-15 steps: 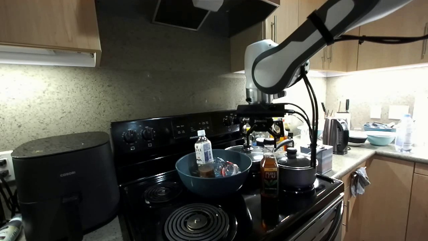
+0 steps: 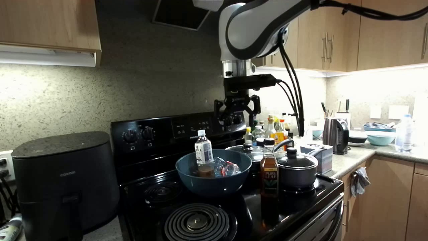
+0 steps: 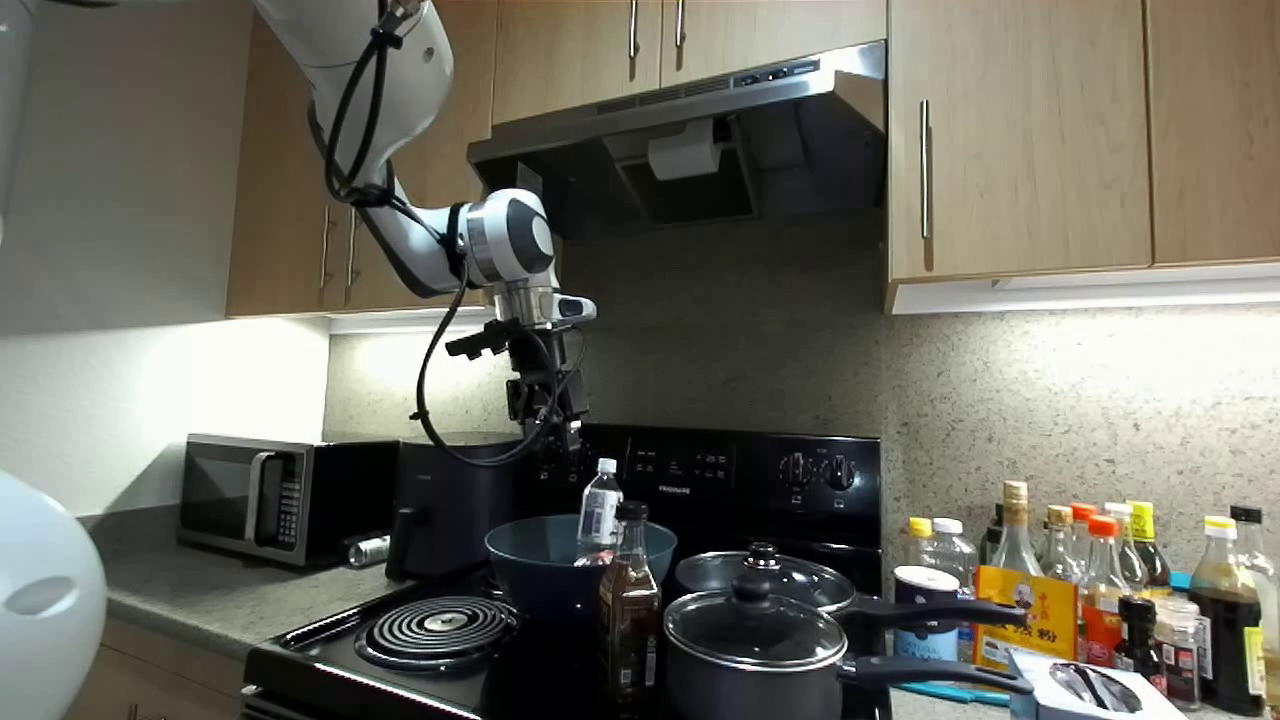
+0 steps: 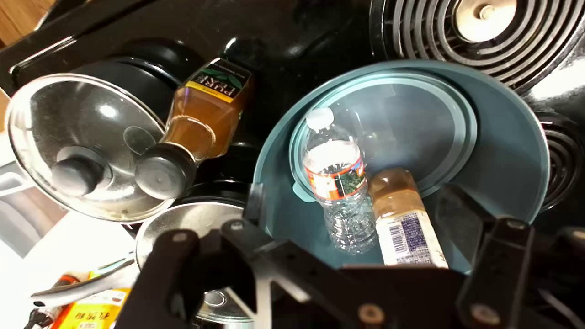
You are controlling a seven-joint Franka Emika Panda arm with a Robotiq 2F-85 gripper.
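My gripper [image 2: 237,113] hangs open above the back of the stove, with nothing between its fingers. Below it on the stovetop is a large blue bowl [image 2: 214,182]. A bottle with a white label and brown contents [image 2: 204,154] leans upright in the bowl, its cap above the rim. Beside it a clear plastic bottle with a red label [image 4: 337,181] lies in the bowl. Outside the bowl, a Pure Leaf tea bottle with a black cap [image 2: 269,170] stands on the stove. The wrist view looks down into the bowl past both fingers [image 4: 255,203].
Two lidded pans are close to the tea bottle, the nearer a grey pot [image 2: 297,170]. Several sauce bottles [image 3: 1068,552] crowd the counter beside the stove. A black air fryer [image 2: 66,182] stands at the other side. The front coil burner [image 2: 196,223] is bare.
The arm has risen and moved left in exterior view 1, from above the pans toward the bowl, and the gripper has turned. The bottles and bowl have stayed in place.
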